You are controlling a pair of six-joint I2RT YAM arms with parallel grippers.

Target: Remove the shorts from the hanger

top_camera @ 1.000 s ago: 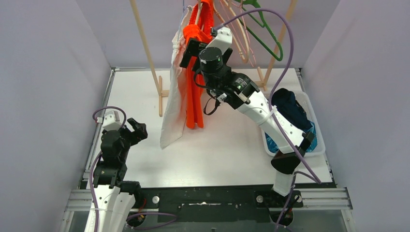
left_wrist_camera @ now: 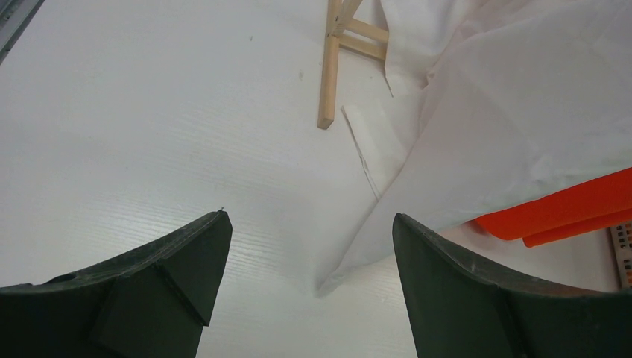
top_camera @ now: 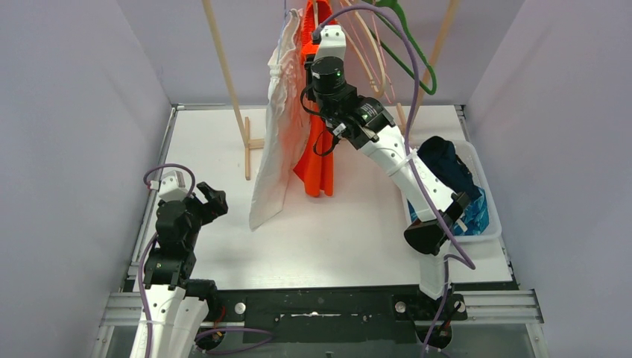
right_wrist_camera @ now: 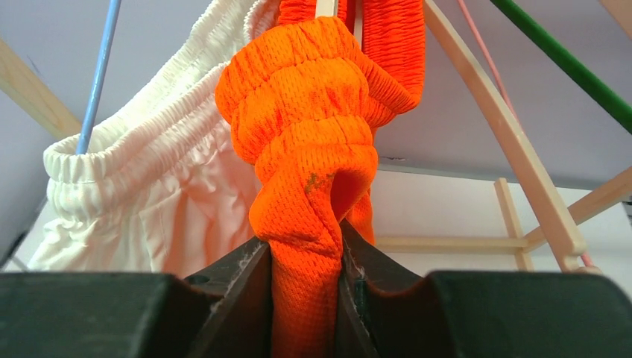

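Orange shorts (top_camera: 317, 156) hang at top centre beside a white garment (top_camera: 276, 164). In the right wrist view their ribbed waistband (right_wrist_camera: 291, 89) is bunched round a wooden hanger bar, and my right gripper (top_camera: 317, 60) has the orange fabric between its fingers; whether these press on it is unclear. My left gripper (top_camera: 210, 201) stands open and empty at lower left, and its wrist view shows the white cloth (left_wrist_camera: 507, 127) and the lower orange fabric (left_wrist_camera: 559, 209).
A wooden rack (top_camera: 220, 52) holds wooden, pink and green hangers (top_camera: 417, 67). A white bin (top_camera: 484, 205) with dark and blue cloth is at right. The table's front centre is clear.
My right gripper has turned and shifted slightly rightward at the waistband, and the orange shorts' lower end has swung right. The left arm is unchanged.
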